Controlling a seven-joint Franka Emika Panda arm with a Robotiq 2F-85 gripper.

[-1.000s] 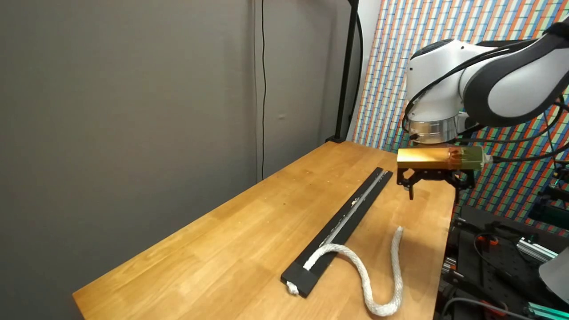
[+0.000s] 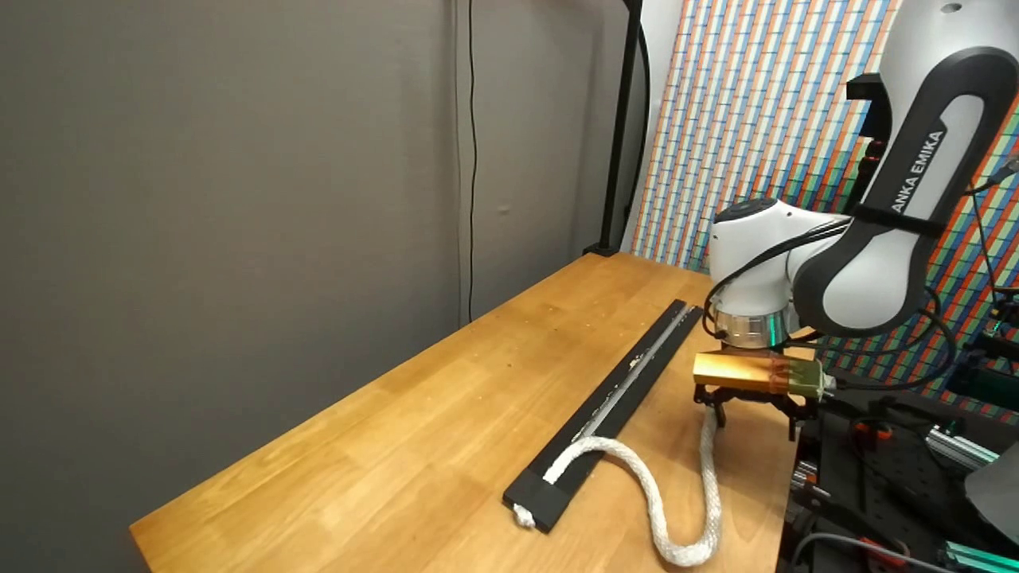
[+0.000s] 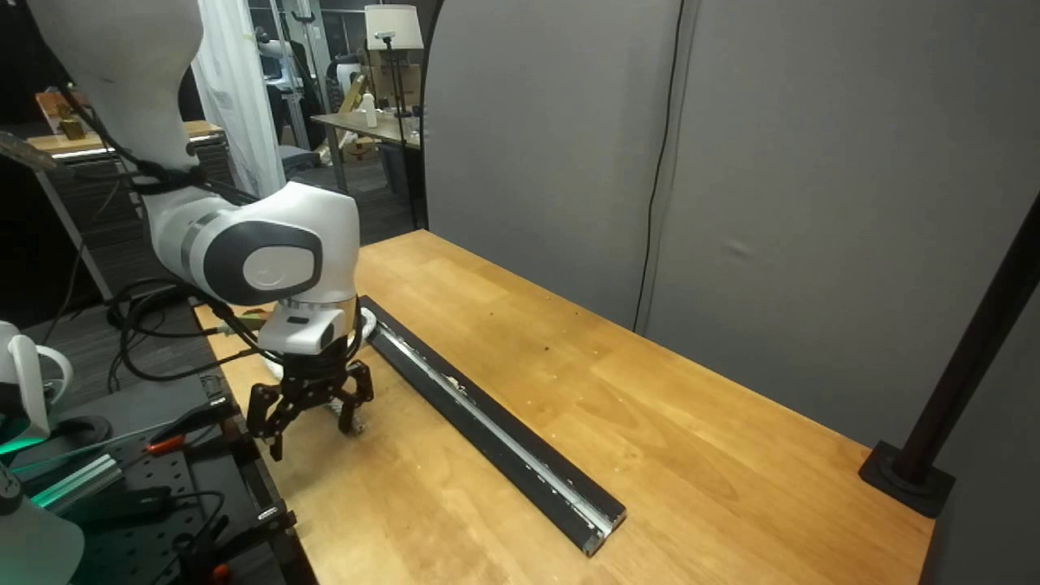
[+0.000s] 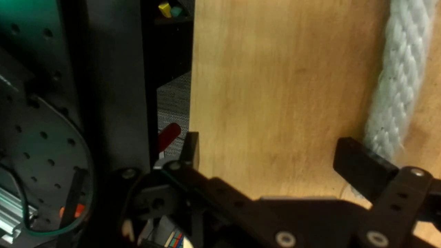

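A white braided rope [image 2: 659,506] curves over the wooden table. One end is fixed in the near end of a long black channel [image 2: 611,382] [image 3: 487,439] with a pale groove. Low over the rope's free end, near the table's edge, my gripper [image 2: 756,422] [image 3: 312,440] stands open. In the wrist view the rope [image 4: 397,78] runs down the right side to the right finger [image 4: 363,167], which partly hides its end. Bare table shows between the fingers, and whether that finger touches the rope I cannot tell.
The table edge [image 4: 192,82] passes close by the left finger. Beyond it lies a dark perforated cart [image 3: 146,487] with tools and cables. A black pole [image 3: 921,419] stands at the table's far corner. Across the channel, the wooden tabletop [image 2: 382,439] is clear.
My arm has come down and slightly left in exterior view 1, bringing the gripper from above the table to the rope's free end. The rope and channel look unmoved.
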